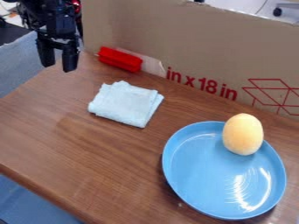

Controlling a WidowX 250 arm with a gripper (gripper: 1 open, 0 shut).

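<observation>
My black gripper (58, 56) hangs at the upper left, above the edge of the wooden table, with its two fingers apart and nothing seen between them. A folded pale cloth (125, 103) lies on the table to the right of and below it. A blue plate (211, 188) sits at the right, with a yellow egg-shaped object (243, 134) resting on it. A red object (119, 59) lies at the back against the cardboard.
A cardboard box (211, 44) with printed text walls off the back. The front left of the table (87, 153) is bare. Blue-grey fabric shows beyond the table's left side.
</observation>
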